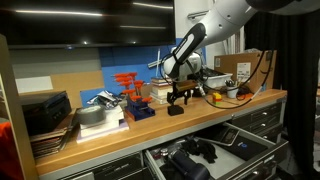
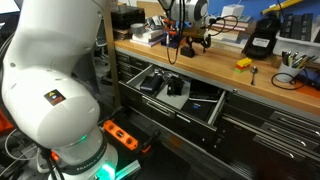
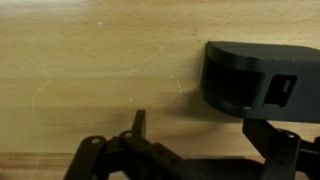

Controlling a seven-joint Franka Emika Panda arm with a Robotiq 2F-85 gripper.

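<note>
A black block-like object with a rounded end and a small slot lies on the wooden counter, at the right of the wrist view. In exterior view 1 the same dark object sits near the counter's front edge. My gripper stands open above the counter, its two fingers well apart. Bare wood shows between the fingers, with the object mostly toward the right finger's side. From exterior view 1, the gripper appears just above the object; exact height is hard to tell.
An open drawer with dark items sits below the counter's front edge. Red-orange T-handle hex keys in a blue holder and a roll of grey tape stand to the left. Tools lie on the right, including an orange-yellow item.
</note>
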